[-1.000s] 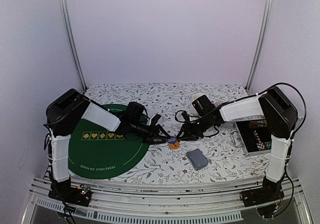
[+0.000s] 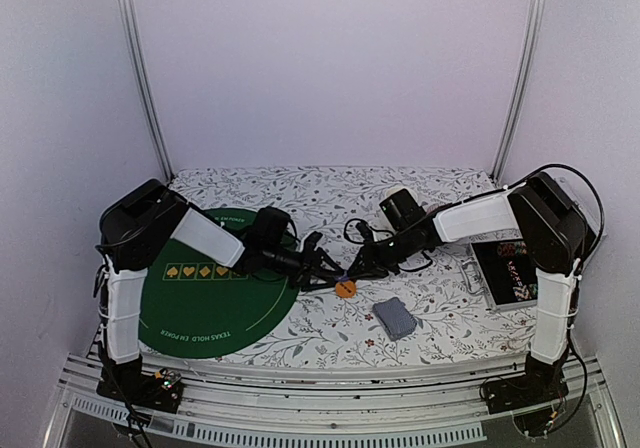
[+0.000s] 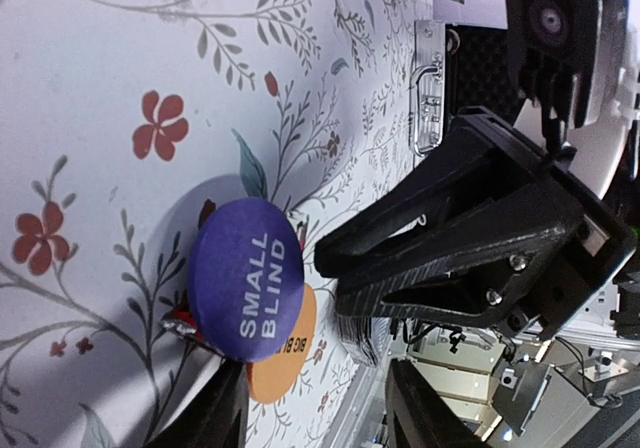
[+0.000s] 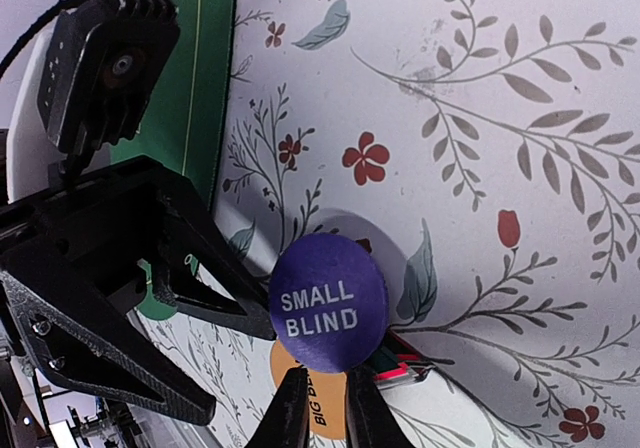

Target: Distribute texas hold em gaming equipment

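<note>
A purple SMALL BLIND disc (image 3: pixel 247 278) is held a little above the table, partly over the orange BIG BLIND disc (image 3: pixel 278 368). My right gripper is shut on the purple disc at its edge. From the other side comes my left gripper, its fingers apart; the right wrist view shows one left finger (image 4: pixel 235 313) close against the disc's rim, and I cannot tell whether it touches. The green Texas Hold Em mat (image 2: pixel 200 313) lies at the left. A small red-edged item (image 4: pixel 405 360) shows beside the disc, too hidden to name.
A grey patterned deck (image 2: pixel 394 318) lies right of the discs. The open case (image 2: pixel 505 268) with chips sits at the far right. Bare floral tablecloth (image 2: pixel 310 338) is free in front of the discs. Both arms meet closely at the centre.
My right gripper has shifted slightly left, toward the left one. Less of the purple disc shows from above, more of the orange one. The left arm has barely moved.
</note>
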